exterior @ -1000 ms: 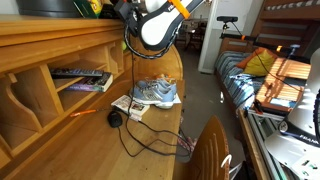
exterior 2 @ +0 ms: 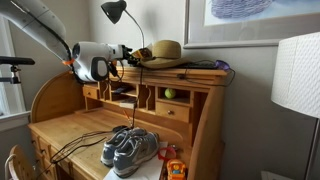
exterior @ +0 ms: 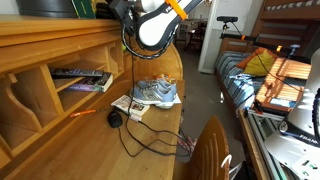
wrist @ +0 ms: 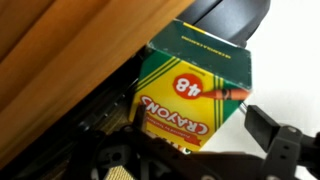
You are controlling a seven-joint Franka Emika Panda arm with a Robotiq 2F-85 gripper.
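Note:
A green and yellow crayon box [wrist: 190,92] marked 48 fills the middle of the wrist view. My gripper is open, its fingers spread to the left and right of the box's near end. Whether either finger touches the box cannot be told. In exterior view 2 the gripper [exterior 2: 128,54] is up at the desk's top shelf, beside a tan hat [exterior 2: 166,50]. The arm [exterior: 154,28] reaches in at the top of exterior view 1, where the fingers are mostly cut off or hidden.
Grey sneakers [exterior: 154,92] stand on the desktop [exterior: 95,150], with cables and a black mouse [exterior: 114,119] nearby. A thin lamp [exterior 2: 116,12] rises close to the gripper. An orange toy [exterior 2: 176,168] lies right of the shoes.
At the top edge of exterior view 1, the yellow and green patch seen a second ago has given way to dark green. The arm has barely moved; the desktop things are unchanged.

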